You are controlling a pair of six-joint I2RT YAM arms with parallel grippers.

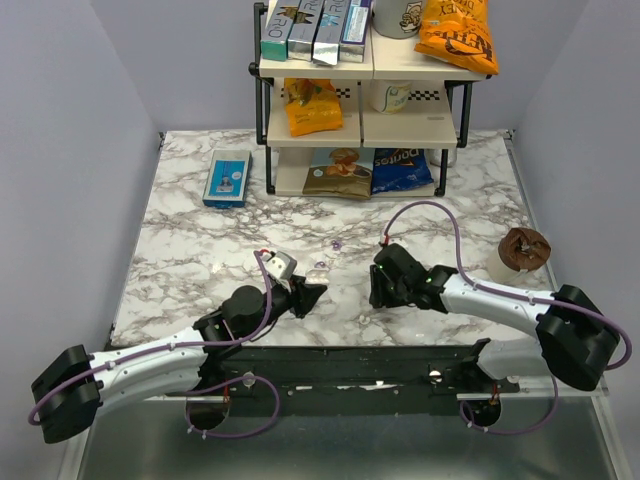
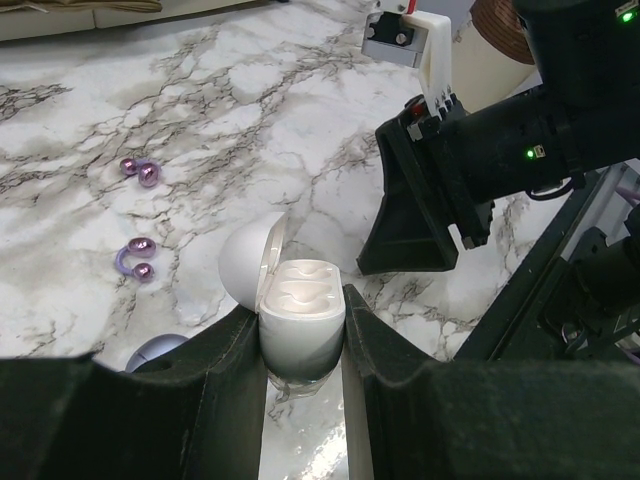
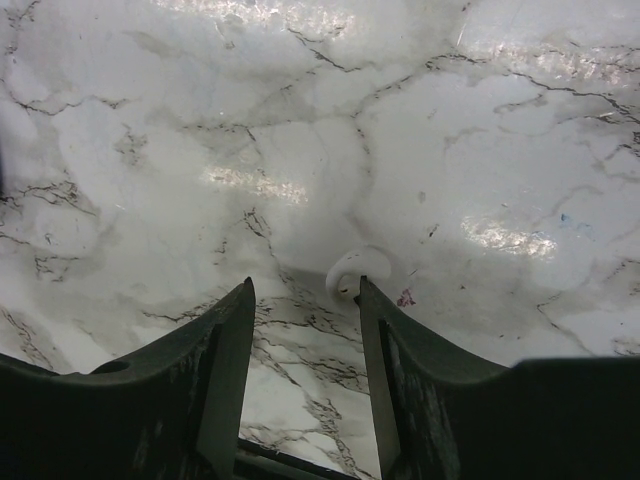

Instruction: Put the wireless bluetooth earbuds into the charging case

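The white charging case (image 2: 300, 315) has its lid up, and my left gripper is shut on its body. Two empty-looking hollows show on the case's inner face. On the marble table lie two purple clip-shaped earbuds in the left wrist view: one earbud (image 2: 141, 171) farther back, the other earbud (image 2: 135, 259) nearer the case. My right gripper is open above a white earbud on the marble, nothing between its fingers. In the top view my right gripper (image 1: 378, 288) is to the right of the case (image 1: 318, 275), apart from it.
A round silvery object (image 2: 155, 350) lies partly hidden behind my left fingers. At the back stands a shelf rack (image 1: 317, 135) with snack bags and boxes. A blue box (image 1: 227, 178) is at back left, a brown-topped container (image 1: 519, 255) at right.
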